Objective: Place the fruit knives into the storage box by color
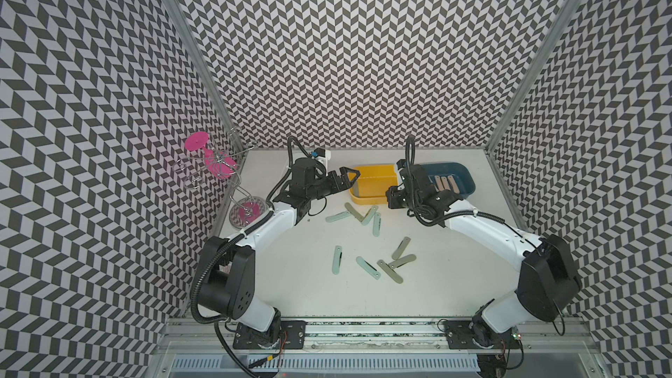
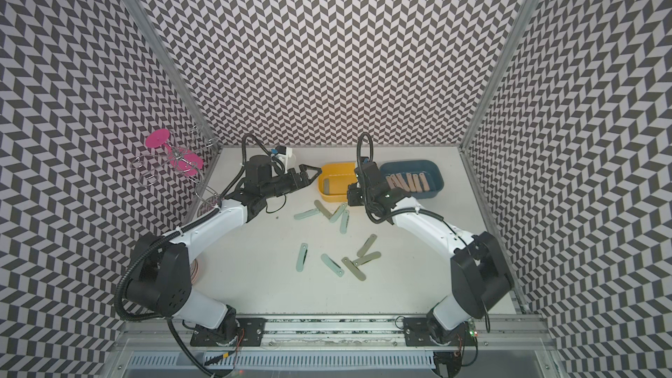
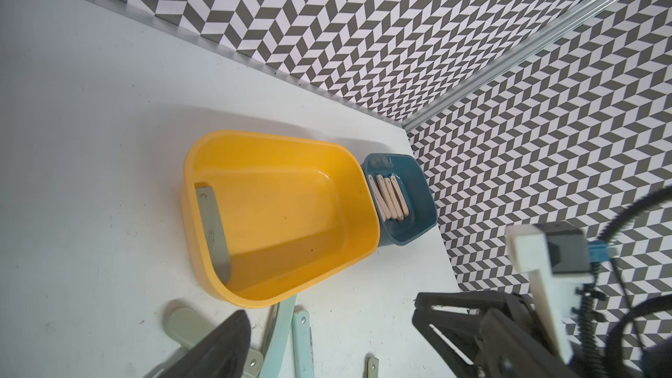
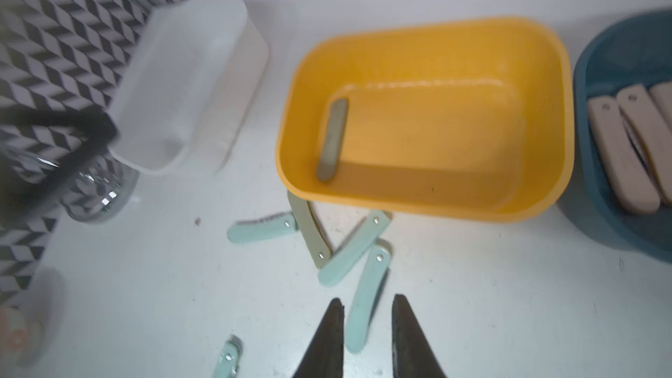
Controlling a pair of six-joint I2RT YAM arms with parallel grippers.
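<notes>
Beside the left end of the yellow box (image 3: 280, 136), my left gripper (image 1: 355, 177) stands open and empty. My right gripper is part open above the table, just in front of the box; its tips also show apart in the left wrist view. A mint knife (image 4: 365, 301) lies on the table beneath them. One olive knife (image 4: 332, 140) is inside the yellow box. Several beige knives (image 3: 392, 199) fill part of the blue box (image 2: 437, 182). In front of the yellow box are another olive knife (image 4: 308, 227) and mint knives (image 4: 262, 229).
A white box (image 4: 175, 91) stands left of the yellow one, mostly behind my left arm in the top views. Nearer the front lie mint knives (image 1: 337, 259) and olive knives (image 1: 390, 271), some touching. A pink-and-wire rack (image 1: 248, 211) occupies the left edge. Table at right front is clear.
</notes>
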